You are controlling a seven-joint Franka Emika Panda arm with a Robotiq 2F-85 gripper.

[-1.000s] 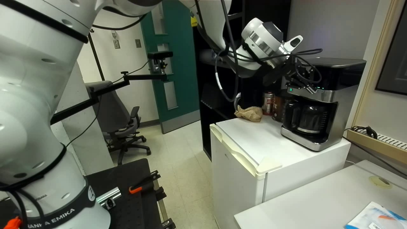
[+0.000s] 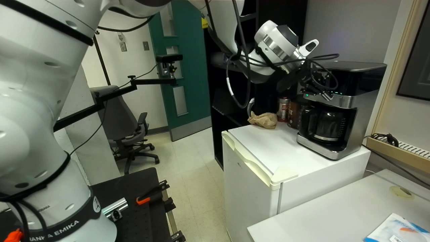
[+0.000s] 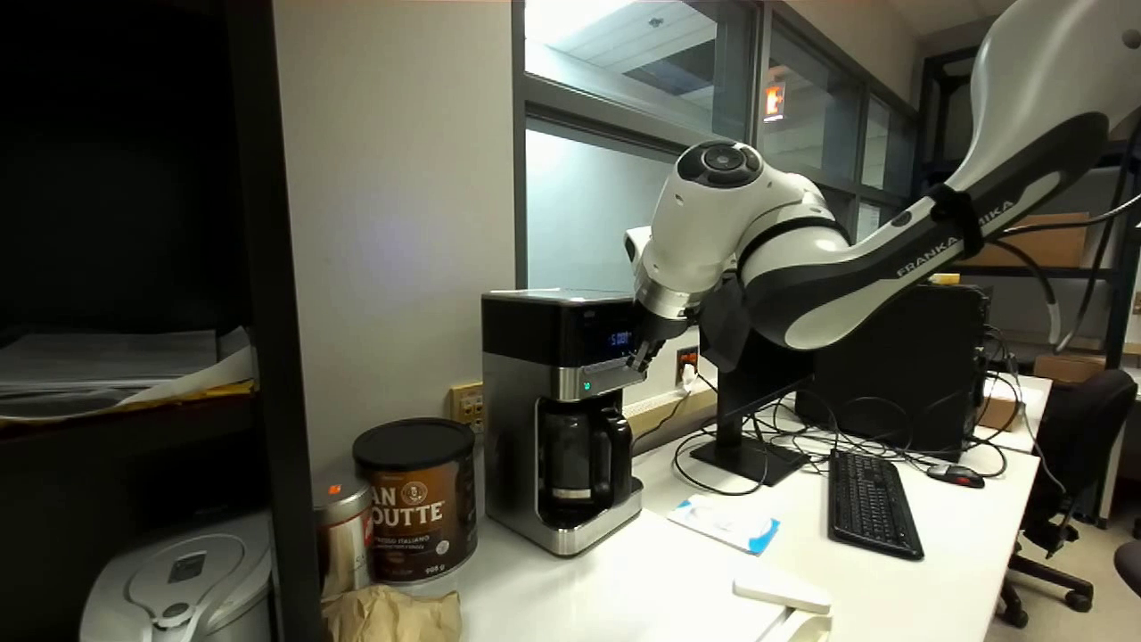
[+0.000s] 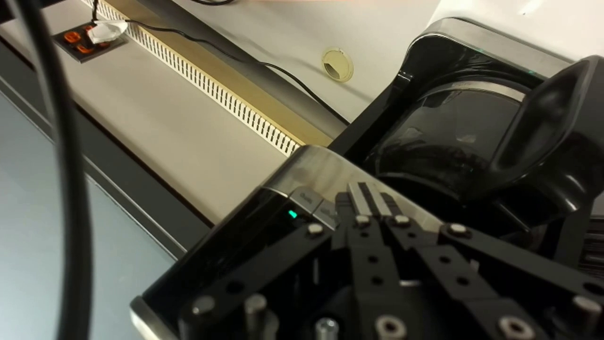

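A black and silver coffee maker [image 2: 340,105] stands on the white mini fridge, its glass carafe [image 2: 328,124] in place under the brewer. My gripper is shut, its two fingertips side by side with nothing visible between them. In the wrist view the fingertips lie over the silver button strip [image 4: 306,198] of the coffee maker, where a green light glows. The second exterior view shows the gripper [image 3: 642,358] at the front panel, below the lit blue display [image 3: 620,339]. Whether the fingertips touch a button cannot be told.
Beside the coffee maker are a brown coffee can [image 3: 414,499], a metal canister [image 2: 283,109] and a crumpled paper bag [image 2: 263,120]. The fridge top [image 2: 266,147] in front is clear. A white desk [image 2: 342,205] adjoins it, bearing a packet [image 2: 399,229].
The gripper and wrist have shifted very slightly at the coffee maker's front panel. The coffee maker and the things around it have not moved.
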